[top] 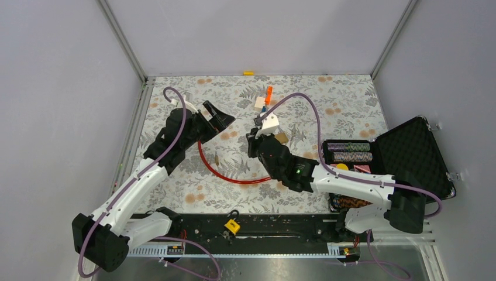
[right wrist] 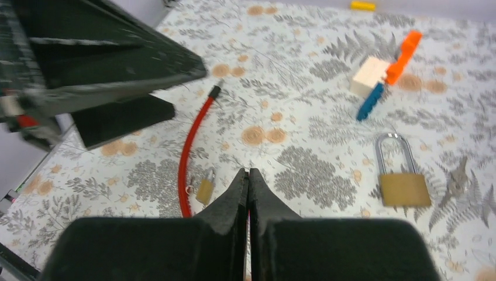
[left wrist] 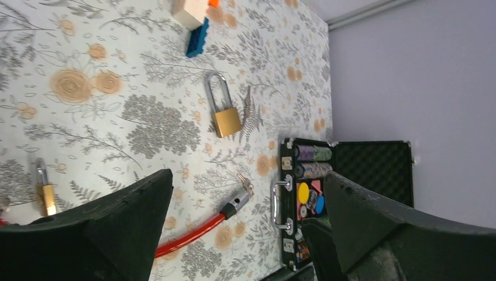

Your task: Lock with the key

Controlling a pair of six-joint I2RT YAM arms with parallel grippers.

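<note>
A yellow padlock (top: 233,227) with a black shackle rests on the dark front rail in the top view, nearer the robot's base than both grippers. Small dark bits show beside its body; whether one is the key I cannot tell. My left gripper is spread wide and empty, over the table's left-middle. The right gripper is closed, fingertips together with nothing between them, to the right of the left one in the top view. The yellow padlock is outside both wrist views.
A brass padlock (left wrist: 227,122) with a long shackle lies at centre right, a smaller one (right wrist: 205,187) at left. A red cable (top: 225,177) curves across the table. The open case (top: 350,157) of chips occupies the right side. White, blue and orange pieces lie farther back.
</note>
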